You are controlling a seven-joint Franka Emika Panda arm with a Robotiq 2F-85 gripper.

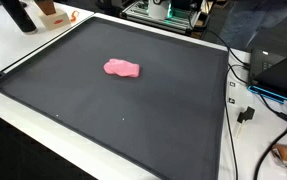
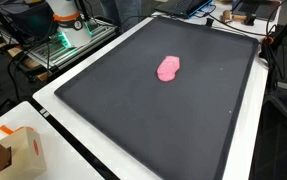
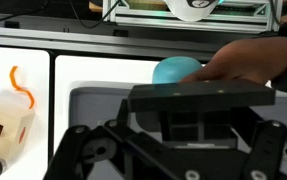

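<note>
A small pink object point(image 1: 121, 68), soft-looking and irregular, lies alone on the dark grey board point(image 1: 148, 115). Exterior view 2 shows the same pink object point(image 2: 168, 68) toward the board's far half. My gripper fills the bottom of the wrist view, open and away from the pink object, which does not show there. A black bar point(image 3: 198, 97) crosses in front and partly hides the fingers. Just beyond the bar is a rounded teal thing point(image 3: 171, 70), beside a brown shape point(image 3: 245, 58) that looks like a hand.
White tabletop borders the board. A pale box point(image 2: 21, 152) with a dark, rounded thing stands at a table corner, an orange piece point(image 3: 23, 85) near it. Cables and a black device point(image 1: 281, 75) lie along one side. Most of the board is bare.
</note>
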